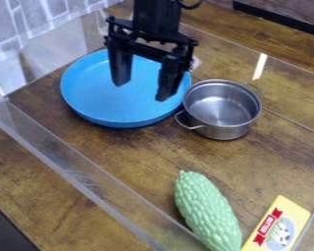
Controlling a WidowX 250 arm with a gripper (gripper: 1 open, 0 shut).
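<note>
My black gripper (144, 74) hangs over the blue plate (87, 98), its two fingers spread apart with no object visible between them. The plate looks empty where it shows. Right of the plate stands a steel pot (222, 110) with handles. A green bitter melon (207, 208) lies at the front, and a yellow box (278, 227) is at the front right corner.
The wooden table (81, 186) is clear at the front left and around the middle. Clear plastic sheets or walls run along the left side.
</note>
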